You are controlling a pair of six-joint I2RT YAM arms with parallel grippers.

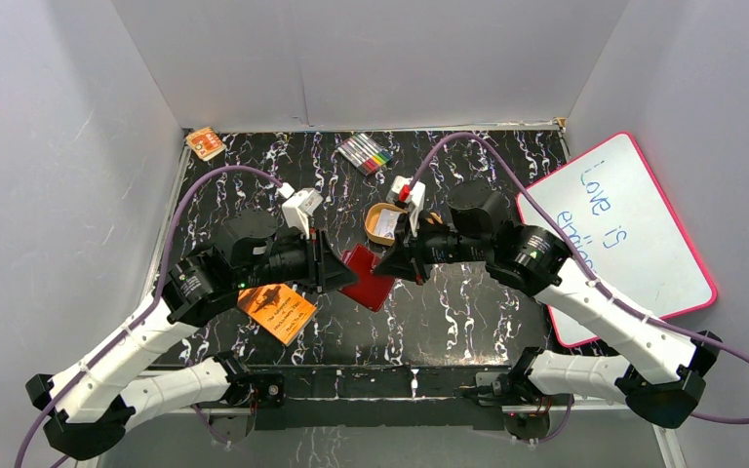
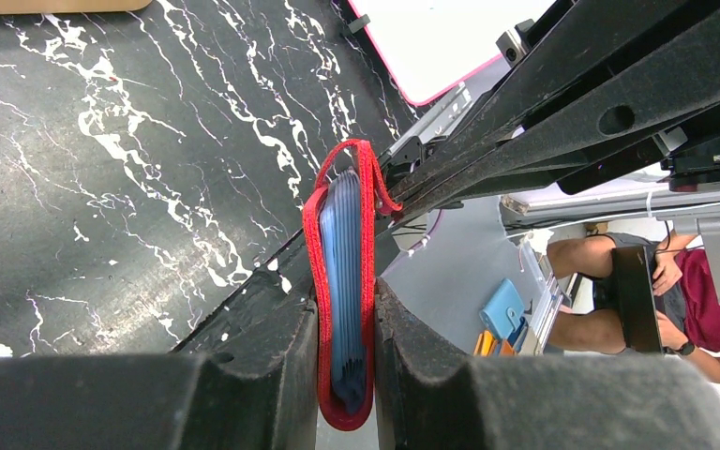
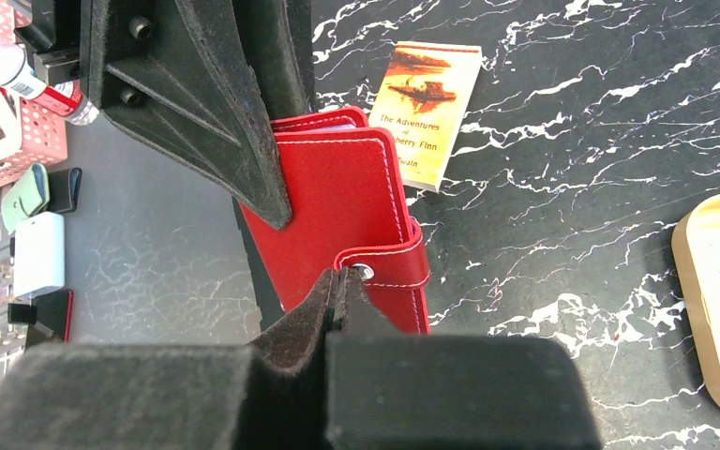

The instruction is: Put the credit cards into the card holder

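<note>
A red card holder point(image 1: 366, 283) with a snap strap is held upright between my arms; in the left wrist view its red rim point(image 2: 367, 234) surrounds a stack of blue sleeves. My left gripper is shut on the holder. My right gripper is shut, its tips at the strap's silver snap; whether they pinch anything is unclear. A tan tray point(image 1: 377, 212) behind the holder contains a white card-like item point(image 1: 387, 224).
An orange book point(image 1: 278, 312) lies front left, a small book point(image 1: 205, 144) back left, markers point(image 1: 363, 153) at the back, and a whiteboard point(image 1: 614, 244) on the right. Bare marble surrounds the tray.
</note>
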